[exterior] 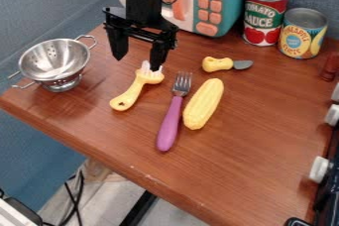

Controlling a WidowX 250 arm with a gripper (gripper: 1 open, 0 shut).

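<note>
My black gripper [138, 54] hangs at the top left of the tabletop, its two fingers spread wide with nothing seen between them. Just below its right finger lies a yellow brush [127, 95] with white bristles. A purple-handled fork [169, 123] and a yellow corn cob [203, 104] lie to the right of the brush. A small yellow-handled cutter [216, 63] lies behind them.
A metal colander [55, 62] sits at the left edge. A teal toy microwave [209, 2], two cans [264, 15] and a red bottle [331, 68] stand at the back. Black equipment lines the right edge. The front of the table [239, 170] is clear.
</note>
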